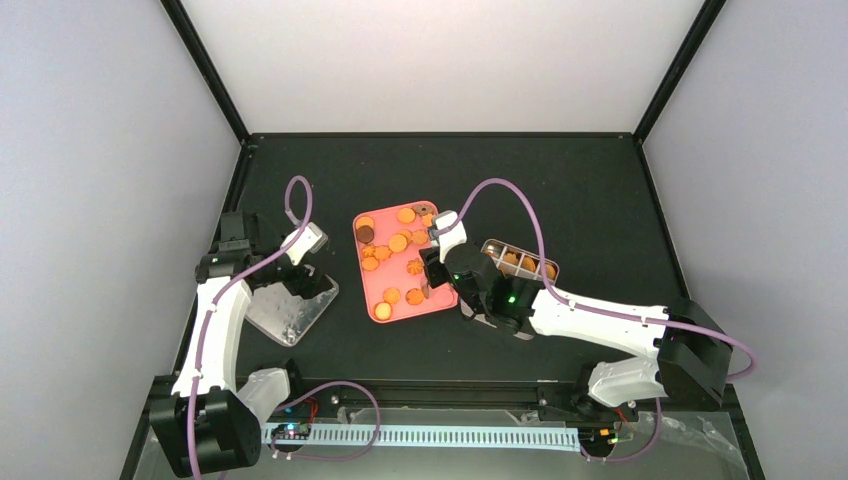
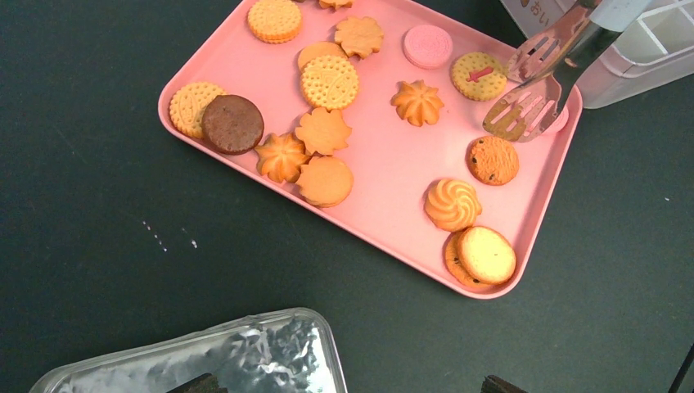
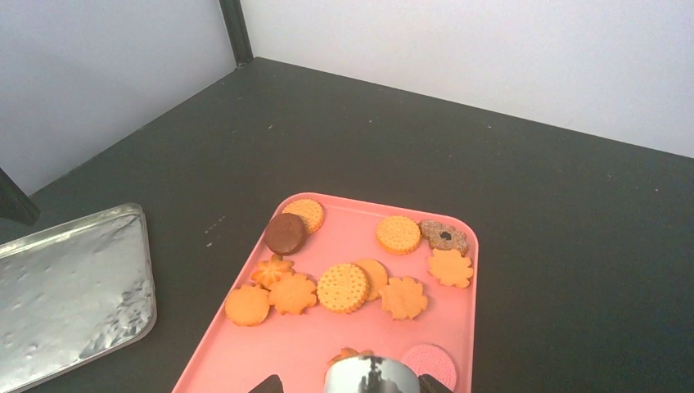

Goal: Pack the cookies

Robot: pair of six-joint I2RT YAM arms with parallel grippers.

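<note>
Assorted cookies, including a chocolate one (image 2: 232, 124), lie on a pink tray (image 2: 376, 221). My left gripper (image 1: 313, 284) hangs over the metal tray at left, its fingertips at the bottom edge of the left wrist view, apart and empty. Metal slotted tongs (image 2: 534, 98) hang over the pink tray's right side, beside a cookie with a red mark (image 2: 468, 70), at my right gripper (image 1: 430, 262). In the right wrist view their metal top sits at the bottom between the fingertips; how tightly these close on it is unclear.
The metal tray (image 3: 65, 303) is empty. A compartmented container (image 1: 520, 253) with some cookies stands right of the pink tray, partly hidden by my right arm. The back of the black table is clear.
</note>
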